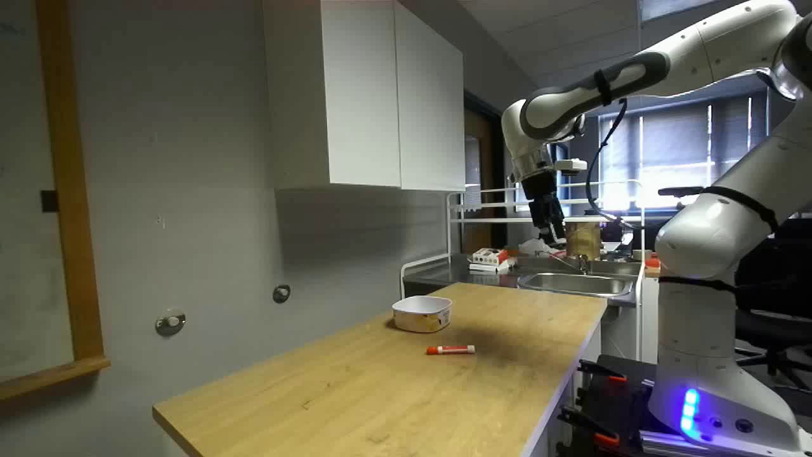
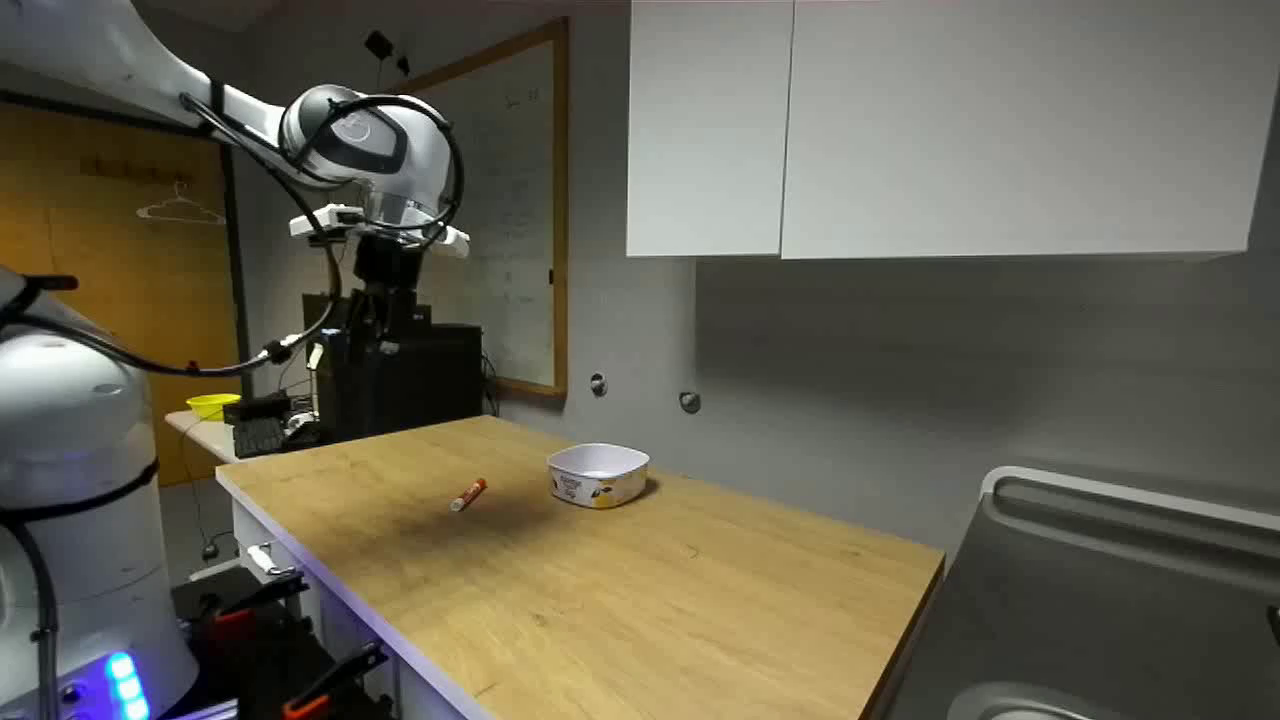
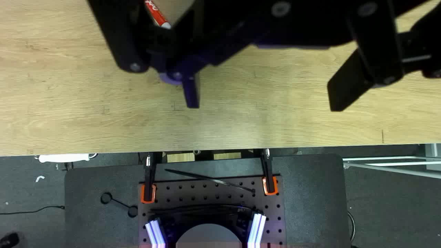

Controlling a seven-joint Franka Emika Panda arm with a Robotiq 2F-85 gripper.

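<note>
High over the wooden counter (image 1: 365, 388), my gripper is open, its two black fingertips wide apart with only bare counter visible below the gap. A red and white marker (image 1: 450, 350) lies on the counter. In the wrist view the marker (image 3: 157, 14) is partly hidden behind the gripper's black linkage at the top left. The white patterned bowl (image 2: 599, 475) rests upright near the wall, apart from the marker. It looks empty in exterior view 2, though its floor is hardly visible. In the wrist view the bowl does not show.
White cupboards (image 2: 960, 120) hang on the wall above the counter. A sink (image 1: 578, 284) and a white rack (image 1: 447, 228) stand past the counter's far end. Black clamps (image 3: 269, 173) hold the robot's base beside the counter's edge. Most of the counter is clear.
</note>
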